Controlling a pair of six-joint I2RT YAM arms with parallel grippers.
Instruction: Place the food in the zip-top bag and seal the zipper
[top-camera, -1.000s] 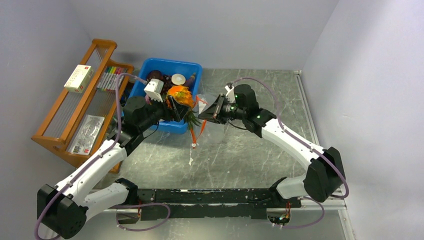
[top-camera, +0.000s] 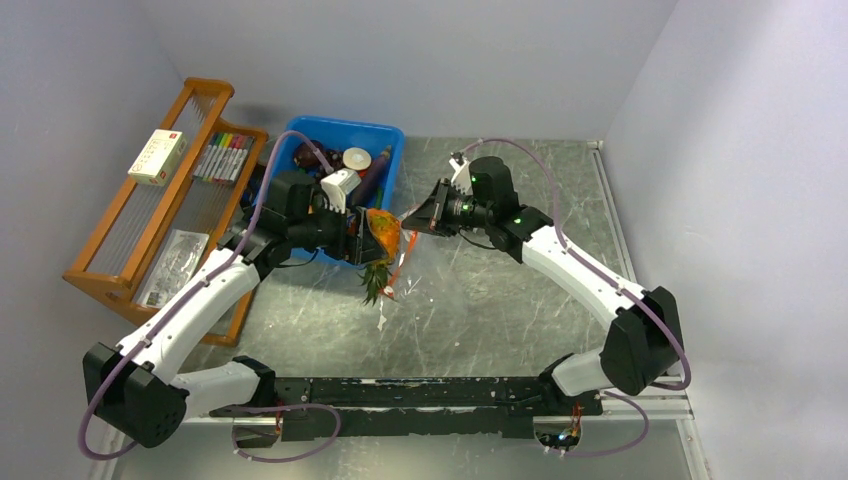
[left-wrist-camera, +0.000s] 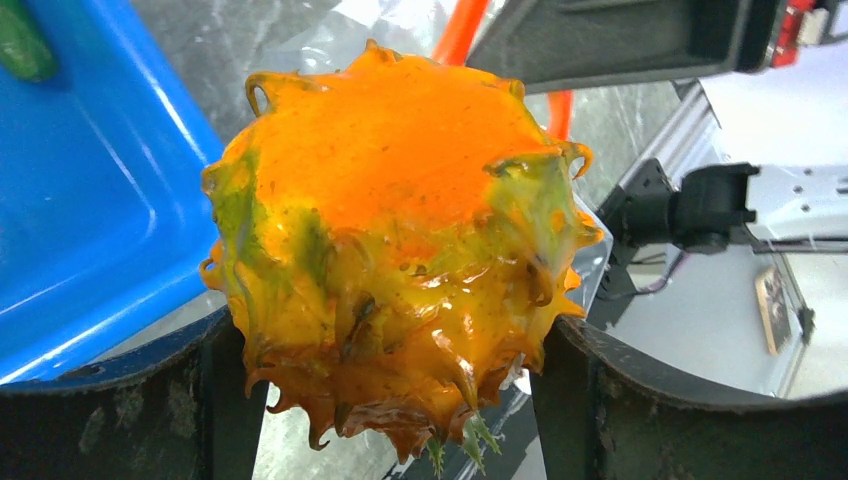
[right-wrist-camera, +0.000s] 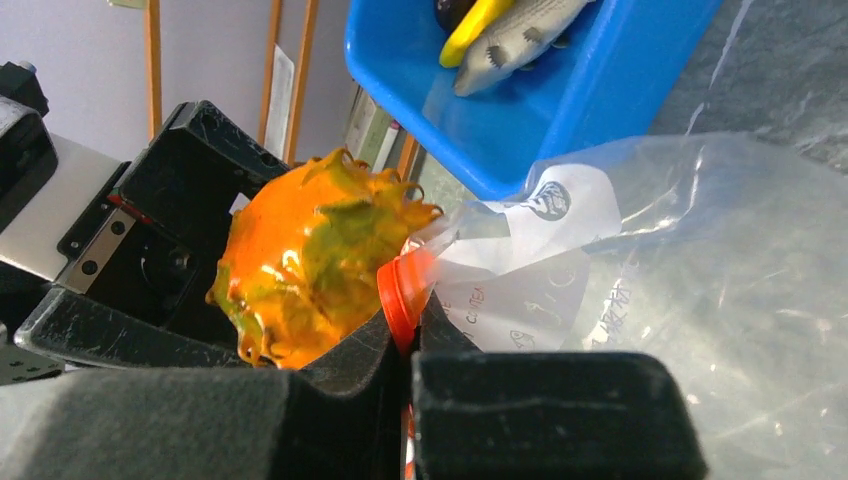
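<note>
An orange spiky fruit (top-camera: 383, 233) is between the fingers of my left gripper, beside the mouth of the clear zip top bag (right-wrist-camera: 740, 270). Green pineapple leaves (top-camera: 374, 282) show just below it in the top view. My right gripper is shut on the bag's rim by its orange zipper (right-wrist-camera: 405, 295), which stands beside the fruit. The bag hangs from there over the worktop, its printed label visible in the right wrist view. Whether anything lies inside the bag is hard to tell.
The blue bin (top-camera: 370, 133) behind holds several foods, among them an eggplant (top-camera: 373, 175). A wooden rack (top-camera: 120, 260) with markers stands at the left. The grey worktop (top-camera: 530, 310) is clear at right and front.
My left gripper has carried the orange fruit right and toward the front, from over the bin to the bag's mouth. My right gripper has stayed nearly still.
</note>
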